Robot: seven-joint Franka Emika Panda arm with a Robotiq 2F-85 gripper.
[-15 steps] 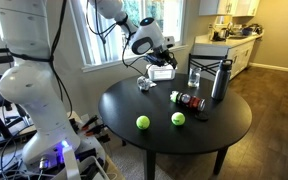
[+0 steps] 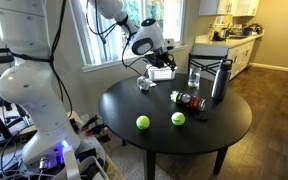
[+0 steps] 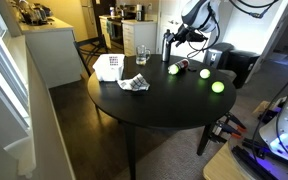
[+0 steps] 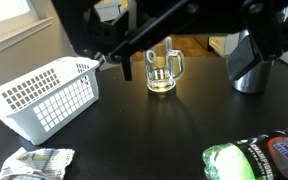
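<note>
My gripper (image 2: 165, 62) hangs above the far part of the round black table (image 2: 124, 105), its dark fingers (image 4: 246, 57) spread wide with nothing held. Past the fingers in the wrist view stands a clear glass mug (image 4: 162, 68), its handle to the right. A white slatted basket (image 4: 52, 95) is at the left of that view, with a crumpled checkered cloth (image 4: 34, 163) below it. At the lower right lies a bottle with a red label and green end (image 4: 259, 156). Nothing touches the gripper.
A tall dark flask (image 2: 222, 80) stands near the mug. Two green balls, one on the left (image 2: 143, 122) and one on the right (image 2: 178, 118), lie on the nearer tabletop. Bare table is left between the packet and the balls.
</note>
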